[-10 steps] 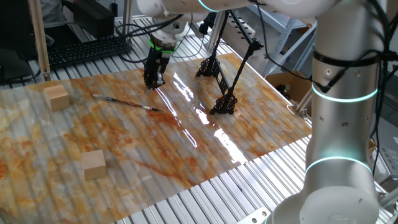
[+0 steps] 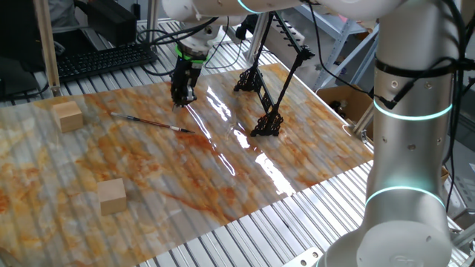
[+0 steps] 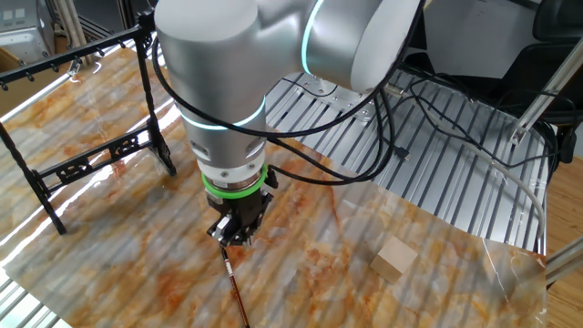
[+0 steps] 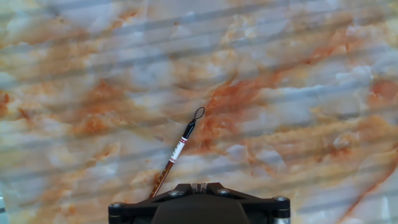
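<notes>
A slim writing brush with a dark brown handle lies on the marble-patterned sheet. Its white label, black end and small hanging loop show in the wrist view, where the brush runs up from behind the gripper. My gripper points down above the sheet, close to the labelled end of the brush. In the wrist view the fingertips of my gripper meet in the middle, shut, with nothing seen between them. From the second exterior view, the gripper hides one end of the brush.
Two wooden blocks rest on the sheet, a far block and a near block. A black rack stands beside the gripper. A keyboard lies past the sheet's far edge. The sheet's front middle is clear.
</notes>
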